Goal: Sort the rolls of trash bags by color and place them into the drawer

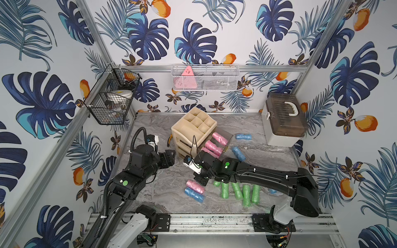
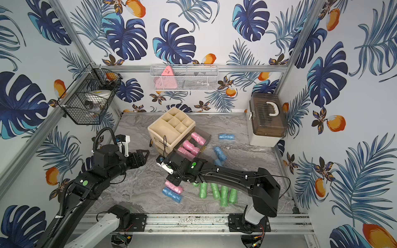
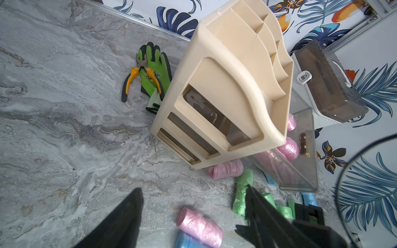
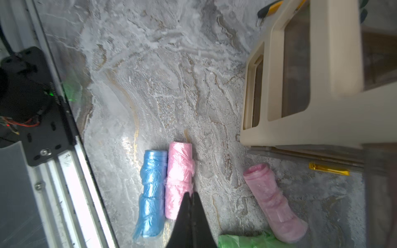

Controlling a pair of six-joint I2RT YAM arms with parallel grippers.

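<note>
A pink roll (image 4: 179,173) lies on the table against a blue roll (image 4: 152,190) in the right wrist view. Above it my right gripper is shut, its fingertips together and nothing between them. Another pink roll (image 4: 275,202) rests near the organizer's corner. Pink rolls (image 1: 213,147) lie in the pulled-out clear drawer (image 3: 308,169) of the beige organizer (image 1: 192,128). Several green rolls (image 1: 236,191) stretch along the front of the table. More blue rolls (image 1: 243,136) are scattered at the right. My left gripper stands open and empty, left of the organizer.
Pliers (image 3: 142,74) on a green glove (image 3: 159,70) lie left of the organizer. A lidded box (image 1: 285,119) fills the back right corner. Wire baskets (image 1: 204,78) hang on the walls. Bare table spreads out at the left (image 3: 74,144).
</note>
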